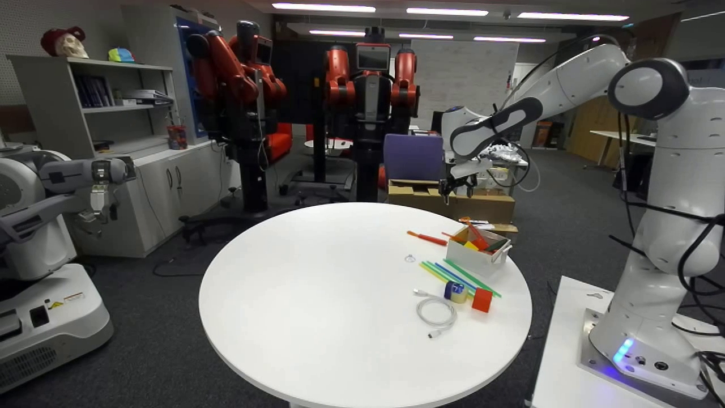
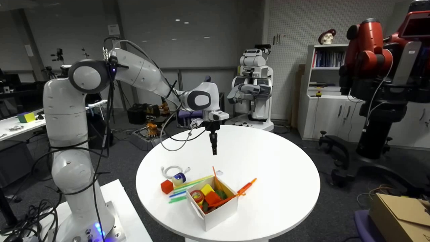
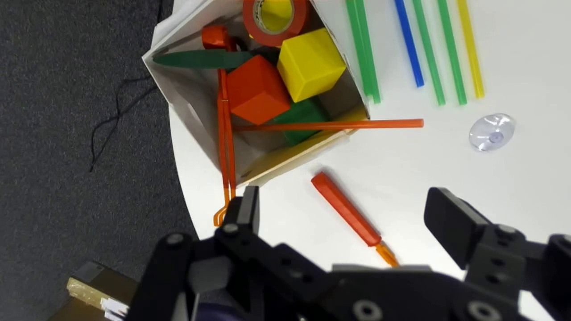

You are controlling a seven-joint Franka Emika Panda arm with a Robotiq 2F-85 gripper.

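My gripper stands open in the wrist view, with nothing held between its fingers. Below it on the white table lies a red-handled tool with an orange end, clear of the fingers. A white box holds a red cube, a yellow cube, a green block, a red tape roll and a dark green piece. Orange tongs and an orange stick jut over its rim. In exterior view 1 my gripper hangs high over the table, near its far edge.
Beside the box lie several green, blue and yellow sticks. A clear suction cup, a small yellowish jar with a blue lid, an orange-red cube and a coiled white cable are also on the table. Its left half is bare.
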